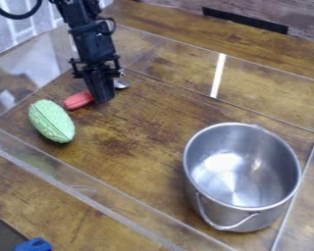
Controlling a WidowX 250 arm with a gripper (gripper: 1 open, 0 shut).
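My gripper (99,90) is low over the wooden surface at the upper left, beside a red elongated object (78,99) that it partly hides. Whether anything is between the fingers is too small to tell. A pale green cabbage-like item (51,121) lies just below and left of them. A large steel pot (241,172) with a wire handle stands at the right.
Clear low walls border the wooden work area. The middle and upper right of the surface (173,98) are free. A blue object (32,244) sits at the lower left corner, outside the walls.
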